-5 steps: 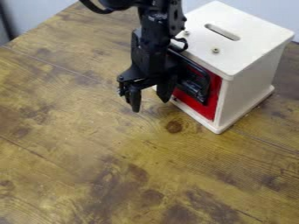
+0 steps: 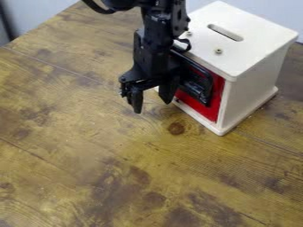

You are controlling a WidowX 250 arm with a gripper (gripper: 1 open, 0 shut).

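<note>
The black gripper (image 2: 149,96) hangs low at the left front of a white box (image 2: 249,80), close to its red front panel (image 2: 205,107). A dark piece of hardware (image 2: 199,83) sits on that red front, partly behind the arm. Whether the fingers are open or shut on something is hard to tell at this size.
The box has a slot and small bolts on its top. The wooden table (image 2: 83,151) is bare to the left and in front. A pale wall stands at the back corners.
</note>
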